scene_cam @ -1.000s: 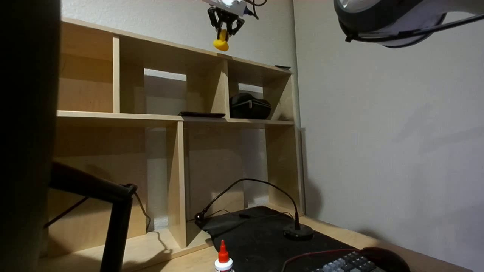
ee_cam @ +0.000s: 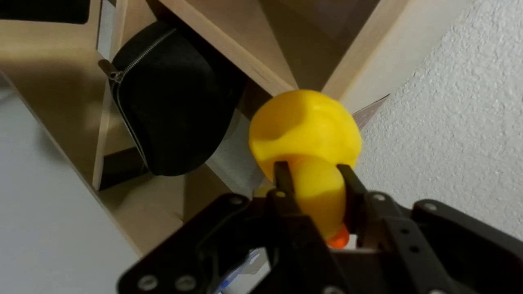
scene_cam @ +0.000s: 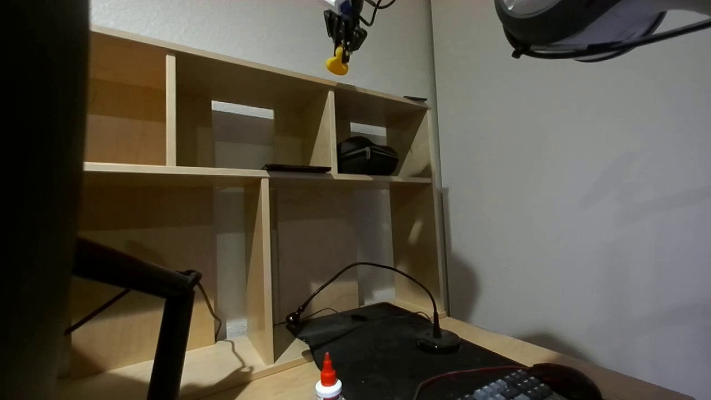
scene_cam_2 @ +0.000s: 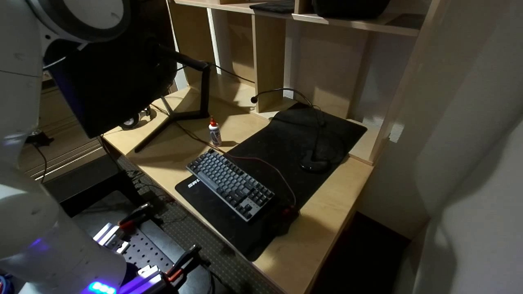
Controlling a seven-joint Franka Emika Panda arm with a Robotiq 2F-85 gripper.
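A yellow rubber duck [ee_cam: 305,128] with an orange beak is gripped at its smaller, round end in the wrist view. My gripper is shut on it, one black finger on each side. Exterior view 1 has the gripper [scene_cam: 343,48] high up, with the yellow duck [scene_cam: 337,63] hanging below it just above the top board of the wooden shelf [scene_cam: 300,76]. Whether the duck touches the shelf is not clear, but a gap seems to show. Neither gripper nor duck appears in exterior view 2.
A black zippered case [scene_cam: 367,157] fills the upper right compartment. A thin dark object [scene_cam: 415,99] lies on the shelf top's right end. Below, the desk holds a keyboard [scene_cam_2: 230,183], a glue bottle [scene_cam_2: 214,132] and a gooseneck stand [scene_cam_2: 314,161]. The wall [scene_cam: 566,200] bounds the right side.
My gripper and the duck have shifted slightly right in exterior view 1 and turned, so the gripper looks narrower. The arm's large joint at upper right has moved a little. The duck stays held.
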